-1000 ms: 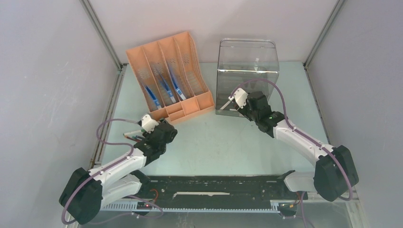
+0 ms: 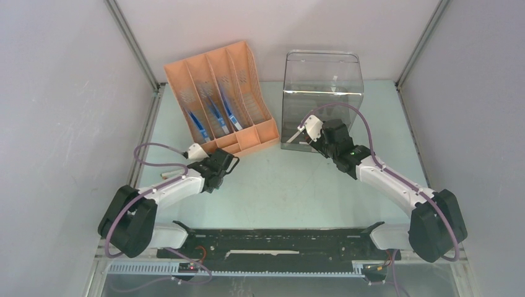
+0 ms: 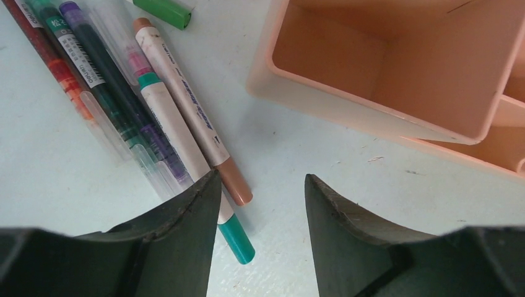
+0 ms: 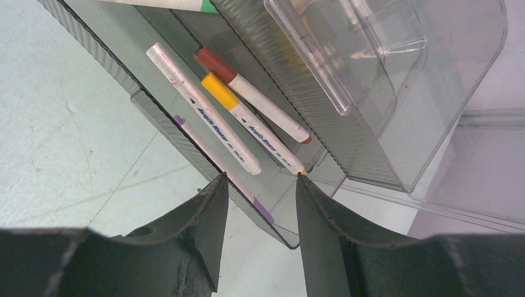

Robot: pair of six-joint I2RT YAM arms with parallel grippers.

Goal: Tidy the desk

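My left gripper is open with nothing between its fingers. It hangs over loose pens at the left of the desk: a white marker with teal ends [image 3: 176, 130], a brown-ended marker [image 3: 186, 99], a dark purple-capped pen [image 3: 117, 80], a green pen [image 3: 71, 55] and a red one [image 3: 46, 55]. The left fingertip overlaps the teal-ended marker in view. Also open and empty is my right gripper, by the clear organizer's front tray [image 4: 145, 102]. A pink-white marker [image 4: 207, 111], a yellow-capped one [image 4: 254, 124] and a red-capped one [image 4: 257, 99] lie inside.
An orange divided organizer [image 2: 259, 136] holding blue pens [image 2: 199, 128] stands at the back left; its corner is close to the left gripper. The clear organizer [image 2: 323, 73] stands at back right. The desk's middle [image 2: 282, 192] is bare.
The left arm has swung, bringing its gripper slightly right, and now covers more of the loose pens in the top view. The right arm and both organizers look unmoved.
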